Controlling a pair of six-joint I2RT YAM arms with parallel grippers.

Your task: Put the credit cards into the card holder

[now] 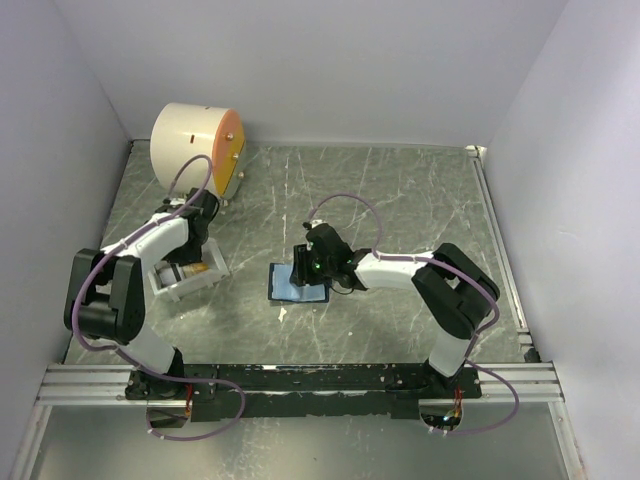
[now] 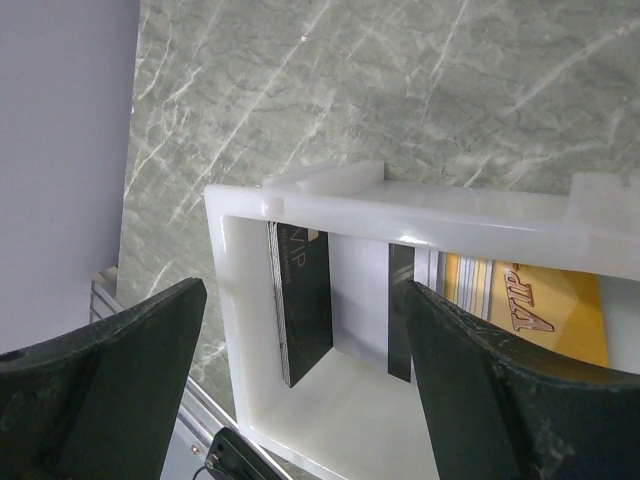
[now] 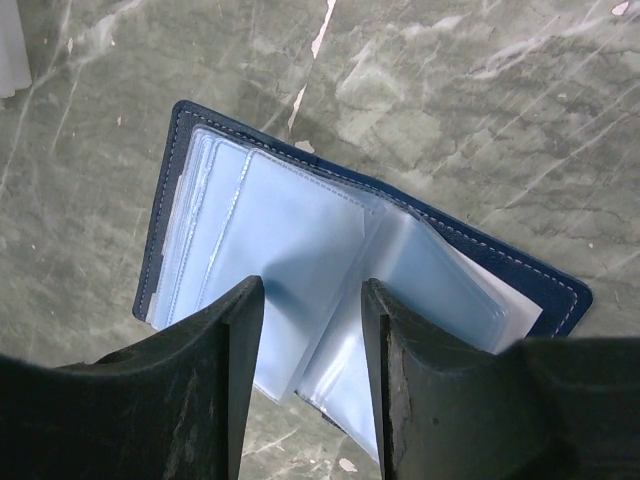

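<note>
My left gripper is open over a white plastic tray (image 2: 240,290) at the left of the top view. Inside stand two black cards (image 2: 300,290), pale cards (image 2: 362,290) and yellow cards (image 2: 545,310). My right gripper hovers with parted fingers at the card holder (image 1: 282,287), a dark-edged wallet (image 3: 160,230) with clear sleeves in the middle of the table. Whether its fingertips touch the sleeves I cannot tell.
A cream cylindrical object (image 1: 180,140) with an orange front stands at the back left, just behind the tray. The right and front middle of the grey marble table (image 1: 410,190) are clear.
</note>
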